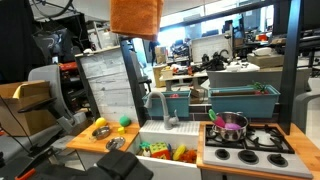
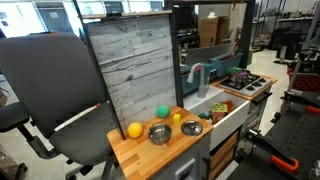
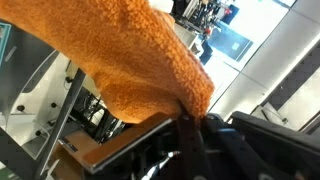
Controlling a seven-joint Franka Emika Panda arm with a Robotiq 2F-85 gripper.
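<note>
An orange cloth [image 1: 136,20] hangs at the top edge of exterior view 1, with the gripper and most of the arm above that view. In the wrist view the same cloth [image 3: 130,60] fills the upper left and narrows towards my gripper, which is shut on one end of it. The rest of the cloth drapes freely, touching nothing that I can see. Exterior view 2 shows neither the gripper nor clearly the cloth.
Below stands a toy kitchen: a sink with a grey faucet [image 1: 161,107] and coloured toys [image 1: 172,153] in it, a pot [image 1: 229,124] and a stove [image 1: 249,147]. The left counter carries a yellow ball [image 2: 135,130] and metal bowls [image 2: 160,133].
</note>
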